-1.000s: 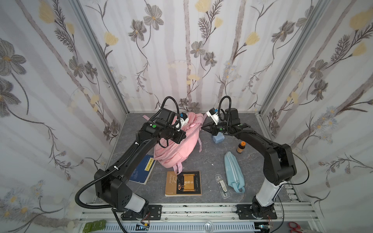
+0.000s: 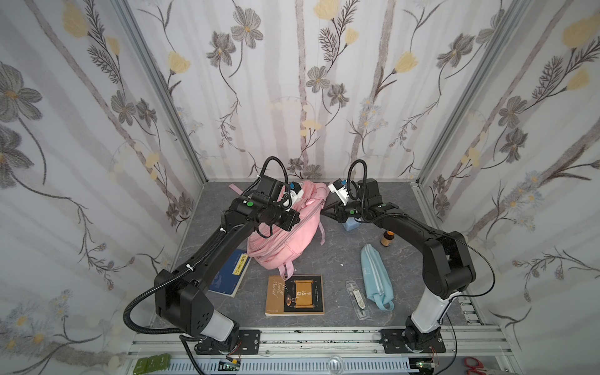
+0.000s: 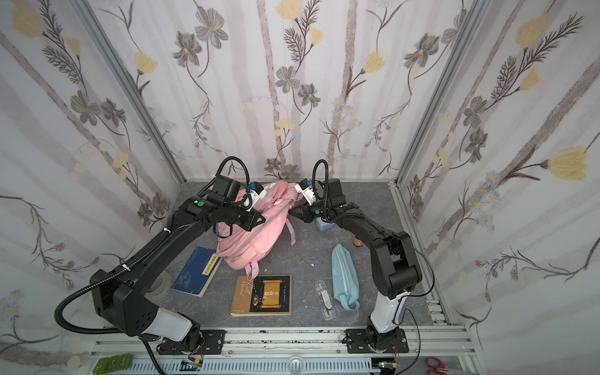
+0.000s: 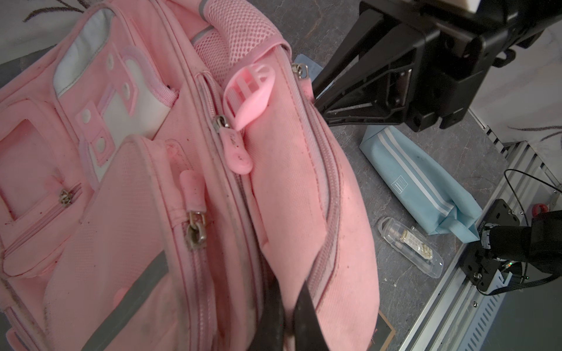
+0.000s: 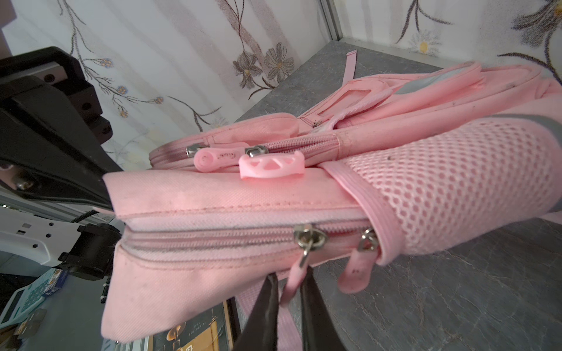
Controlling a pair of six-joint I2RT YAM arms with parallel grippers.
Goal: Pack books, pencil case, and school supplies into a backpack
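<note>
The pink backpack [image 2: 293, 243] lies on its side at the table's middle-back. My left gripper is shut on a thin pinch of pink fabric beside the main zip. My right gripper is shut on a pink zipper pull at the bag's side edge, below a second pull and the mesh pocket [image 5: 456, 187]. In front lie a brown book [image 2: 293, 295], a blue book [image 2: 225, 275], a light-blue pencil case [image 2: 375, 275] and a clear case with a small item [image 2: 357, 298].
An orange-capped bottle [image 2: 387, 238] and a small blue object [image 2: 350, 223] stand right of the bag, under or near my right arm. Back corners of the grey table are mostly clear.
My right gripper has moved slightly lower at the bag's right edge since a second ago. The left arm and loose items look unchanged.
</note>
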